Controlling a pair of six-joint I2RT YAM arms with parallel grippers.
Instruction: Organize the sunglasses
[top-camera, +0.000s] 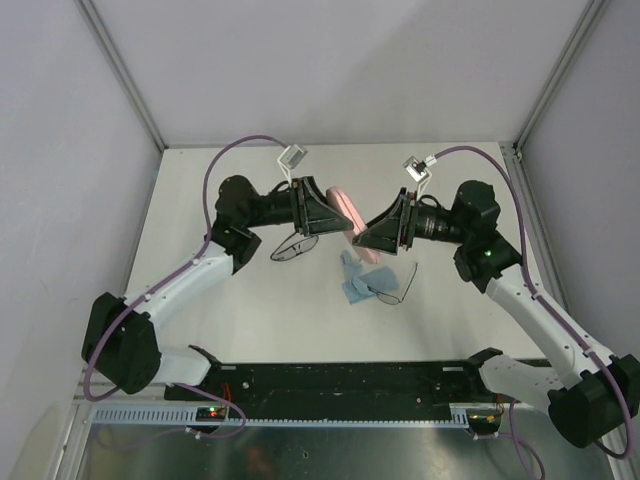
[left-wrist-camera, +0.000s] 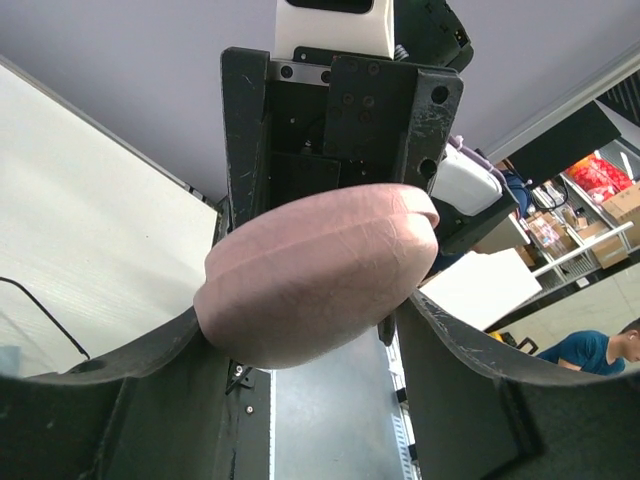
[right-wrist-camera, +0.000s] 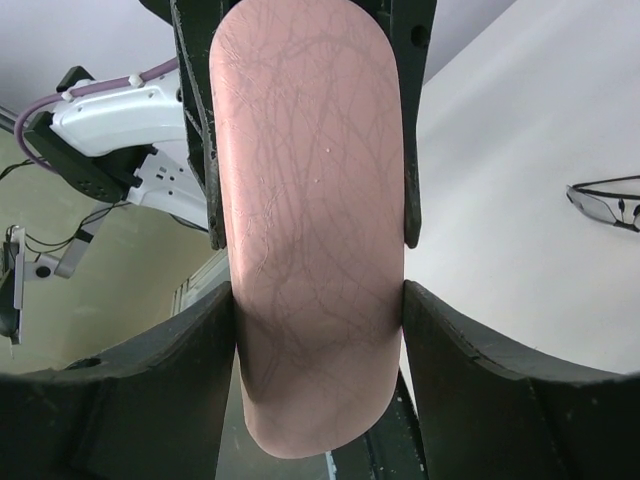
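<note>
A pink glasses case (top-camera: 352, 222) is held in the air between my grippers, tilted in the top view. My left gripper (top-camera: 338, 218) is on one end and my right gripper (top-camera: 366, 240) on the other; both have the case between their fingers. In the right wrist view the case (right-wrist-camera: 310, 220) fills the middle. Two pairs of glasses lie on the white table below: one (top-camera: 290, 250) at left, one (top-camera: 390, 298) at right, the latter by a light blue cloth (top-camera: 365, 282).
The white table (top-camera: 200, 320) is mostly clear around these items. Grey walls border its back and sides, and its front edge is dark.
</note>
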